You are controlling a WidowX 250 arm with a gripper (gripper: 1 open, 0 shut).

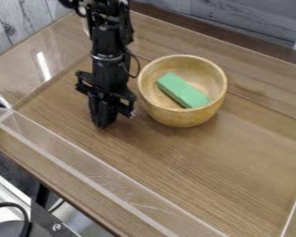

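Note:
The black robot arm reaches down from the top of the camera view to the wooden table (176,185). Its gripper (107,115) is low over the table, left of a tan bowl, and too dark to tell whether it is open or shut or whether anything is between the fingers. The bowl (163,116) holds a green block (181,91), resting tilted inside it.
Bare table lies in front and to the right. A dark cable (12,211) loops at the lower left. Pale edging runs along the left side of the table.

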